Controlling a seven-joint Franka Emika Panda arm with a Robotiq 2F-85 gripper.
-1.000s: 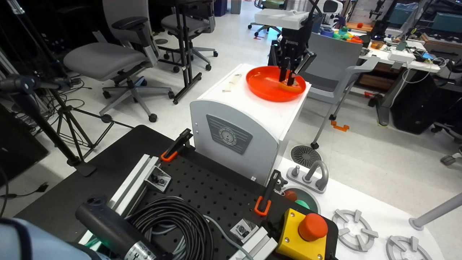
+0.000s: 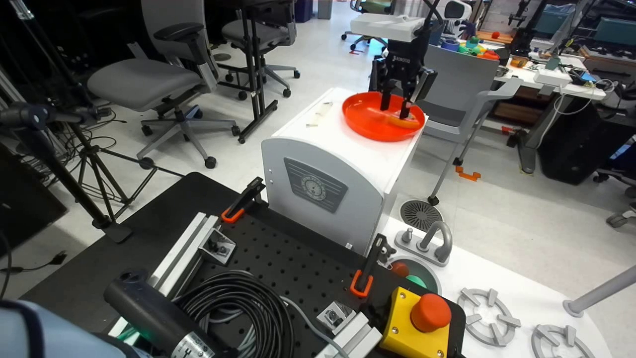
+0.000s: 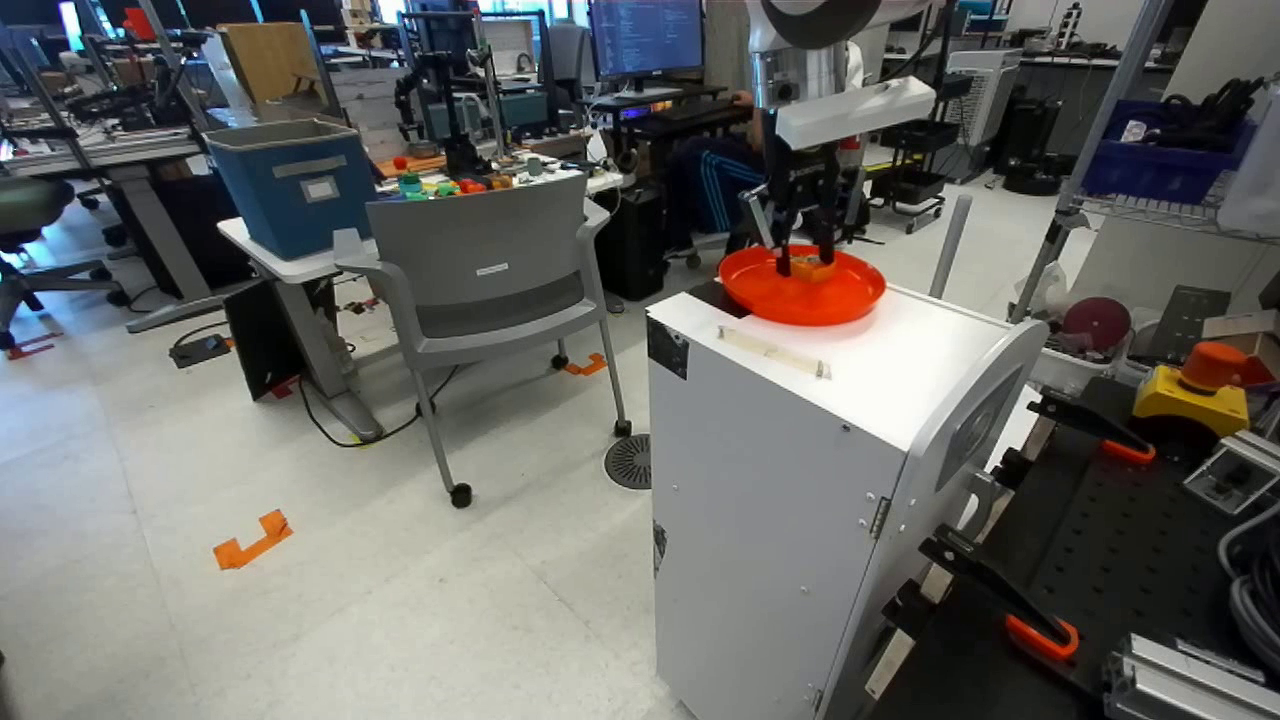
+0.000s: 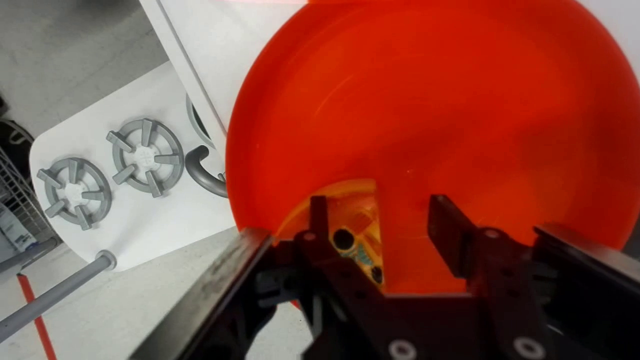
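Observation:
A toy pizza slice with dark and teal toppings lies in the round red plate, close to its rim. In the wrist view my gripper is open over the plate, its fingers partly apart. The left finger overlaps the slice, and the right finger stands apart from it over bare red plate. Seen in exterior view 1, the fingertips of my gripper reach down into the plate. Part of the slice is hidden behind the left finger.
The plate rests on a white cabinet top, which is otherwise bare but for a strip of tape. A grey chair stands close behind. Toy stove burners and a grey faucet lie to one side.
The gripper's fingers have spread apart from a near-closed stance. The plate has shifted slightly to the right in exterior view 1.

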